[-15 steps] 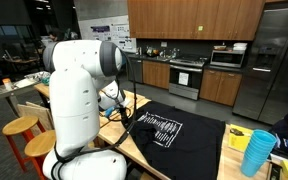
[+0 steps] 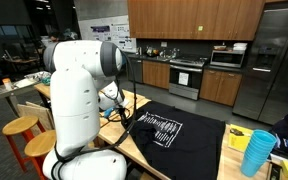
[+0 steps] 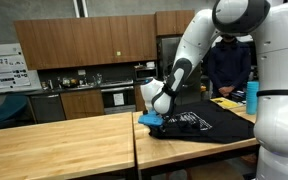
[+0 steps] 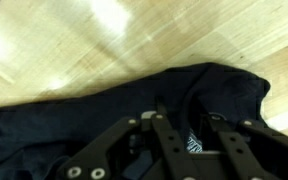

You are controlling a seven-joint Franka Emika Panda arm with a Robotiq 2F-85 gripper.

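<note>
A black cloth [image 2: 189, 135] lies spread over the wooden table, with a pale printed patch near its left part. In the wrist view the cloth [image 4: 94, 115] is wrinkled, its edge crossing the pale tabletop and a rounded fold rising at the right. My gripper [image 3: 154, 128] points down at the cloth's left end, low against the table. Seen from the wrist, the dark gripper blends into the black fabric. A small whitish patterned bit shows near its fingers. How far apart the fingers stand, and whether fabric lies between them, is hard to make out.
A blue cup [image 2: 257, 153] stands at the table's right, near a yellow item [image 2: 240, 137] and other small objects. Bare wooden table [image 3: 64, 137] stretches left of the cloth. Orange stools [image 2: 22, 125] stand beside the table. A person [image 3: 229, 60] is behind it.
</note>
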